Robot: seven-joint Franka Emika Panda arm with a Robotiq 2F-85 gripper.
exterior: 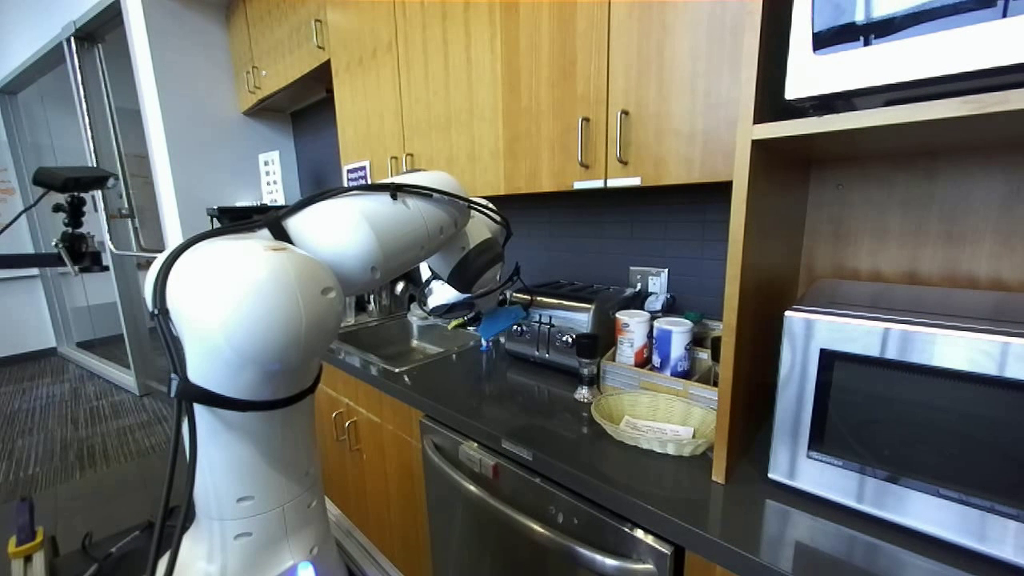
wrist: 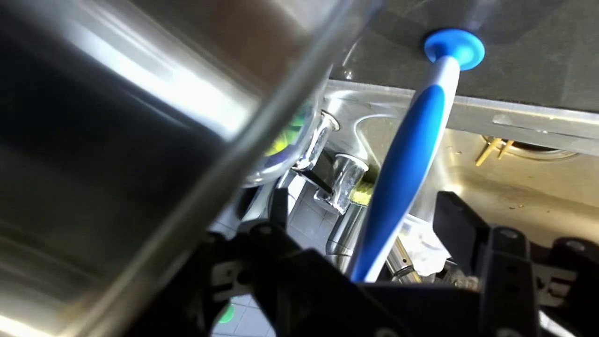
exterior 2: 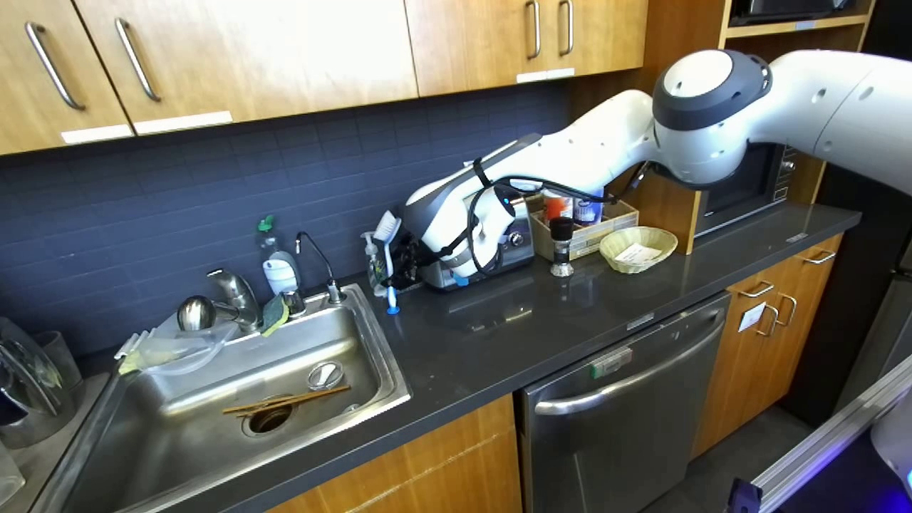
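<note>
A white dish brush (exterior 2: 387, 229) with a blue-and-white handle stands nearly upright on the dark counter, just right of the sink. Its round blue foot (wrist: 456, 48) appears against the counter in the wrist view. My gripper is at the brush, fingers apart, with the blue handle (wrist: 401, 163) running between the fingers and visible space on both sides. In exterior view 2 the black gripper (exterior 2: 403, 261) sits beside the handle, partly merging with the dark wall. The arm hides only part of the brush in exterior view 1, its blue showing near the toaster.
The metal toaster (exterior 2: 515, 235) is very close to my hand, its side filling the left of the wrist view. A soap bottle (exterior 2: 374, 265) stands behind the brush. The sink (exterior 2: 389, 368) holds wooden chopsticks (exterior 2: 286, 400). Counter in front is clear.
</note>
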